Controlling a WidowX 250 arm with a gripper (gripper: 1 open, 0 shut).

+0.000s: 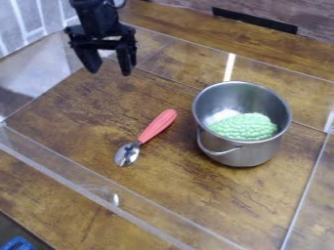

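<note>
At the top left of the camera view hangs my black gripper [102,59], open above the wooden table with nothing between its fingers. A spoon with a red handle [155,127] lies diagonally on the table at centre, its metal head toward the lower left. To its right stands a steel pot [268,107] holding a bumpy pale green object [244,128] and something white, partly hidden.
Clear plastic panels edge the table [104,117] on the left and along the front. A blue object [14,244] sits in the bottom left corner. The wood behind and in front of the spoon is clear.
</note>
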